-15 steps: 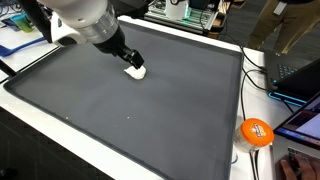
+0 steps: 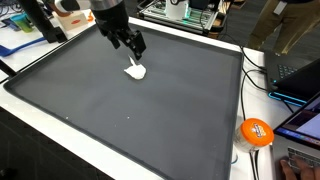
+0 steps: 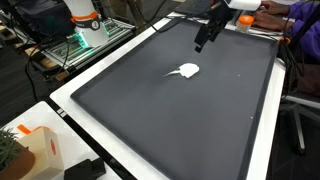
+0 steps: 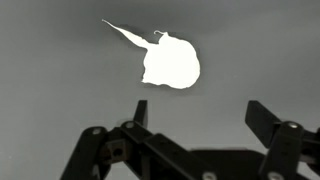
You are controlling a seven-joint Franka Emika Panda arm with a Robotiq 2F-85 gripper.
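A small white flat object with a thin pointed tail (image 4: 172, 63) lies on the dark grey tabletop (image 4: 230, 70). It looks like a scrap of cloth or similar; its material cannot be told. In exterior view 2 the white object (image 3: 189, 70) rests near the table's middle, its tail toward the left. My gripper stands open, fingers wide apart with only bare tabletop between them. Exterior view 1 has the gripper (image 2: 128, 47) above the table, just beyond the white object (image 2: 135, 71). Exterior view 2 places the gripper (image 3: 201, 43) up and right of it, apart from it.
An orange-lidded jar (image 2: 254, 133) stands beside the table's right edge, near a laptop (image 2: 296, 80). Another robot arm (image 3: 88, 25) is beyond the left edge in exterior view 2. The rest of the dark tabletop is clear.
In exterior view 1 my arm and gripper have shifted up and slightly left in the picture, uncovering more of the white object. The white object has stayed in place.
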